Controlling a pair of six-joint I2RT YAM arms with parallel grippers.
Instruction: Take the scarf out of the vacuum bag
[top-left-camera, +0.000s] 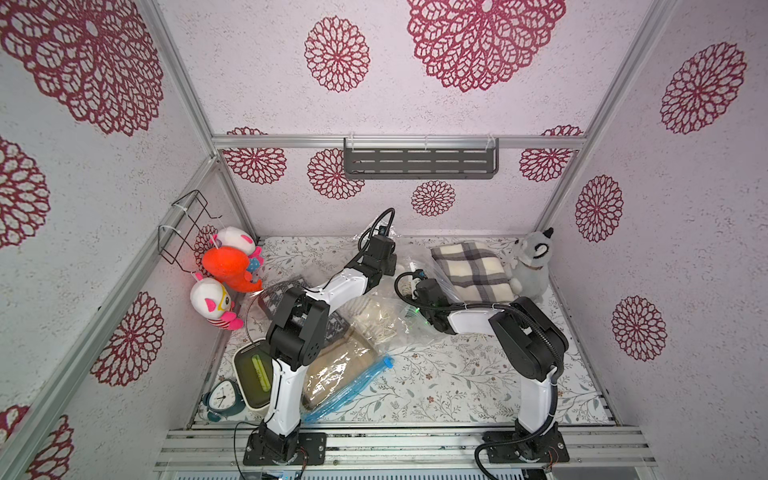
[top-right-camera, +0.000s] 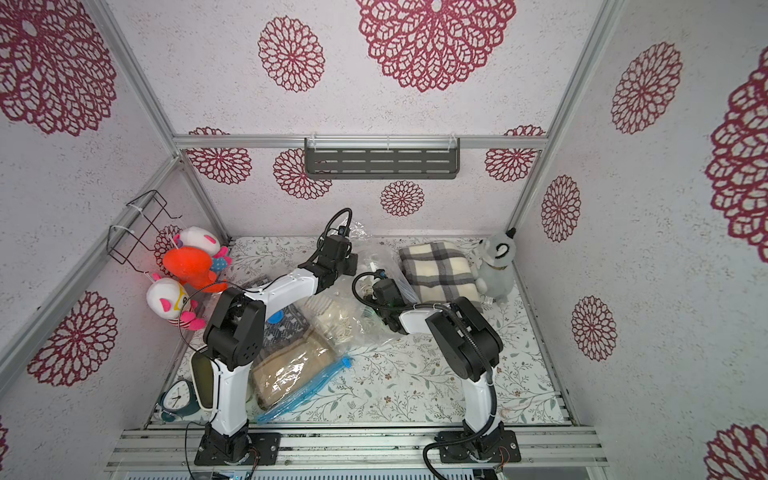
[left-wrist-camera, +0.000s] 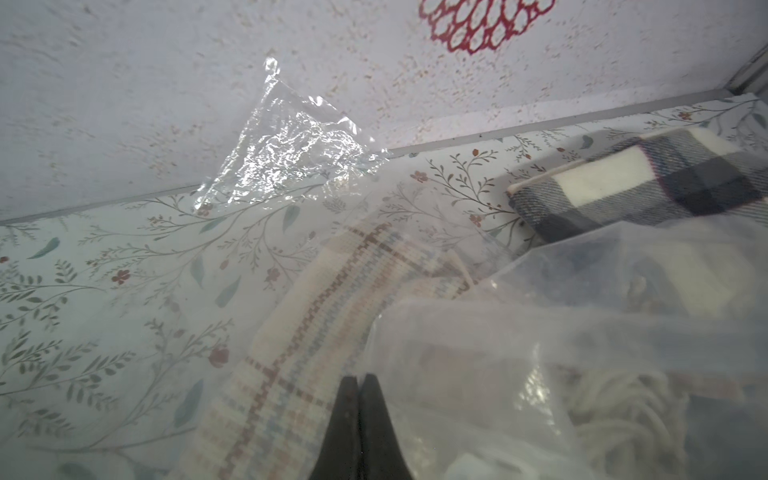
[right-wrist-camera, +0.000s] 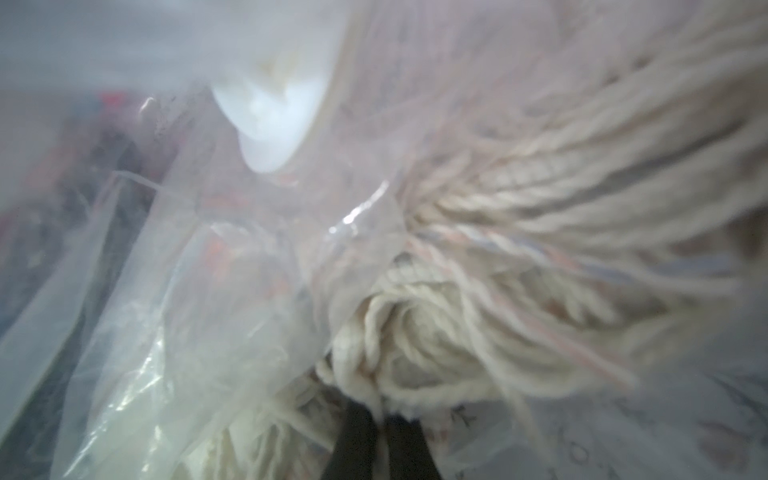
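A clear vacuum bag (top-right-camera: 356, 320) lies mid-table, holding a cream, striped scarf; its fringe (right-wrist-camera: 480, 336) fills much of the right wrist view, partly behind plastic. My left gripper is shut over the bag's back part, nothing clearly between its fingers. My right gripper is shut on strands of the scarf's fringe at the bag's side, a cord running between its fingertips.
A folded plaid cloth (top-left-camera: 472, 272) and grey plush toy (top-left-camera: 529, 268) stand at the right. Plush toys (top-left-camera: 232, 268), other bagged textiles (top-left-camera: 336, 372), a tray and clock fill the left. The front right is clear.
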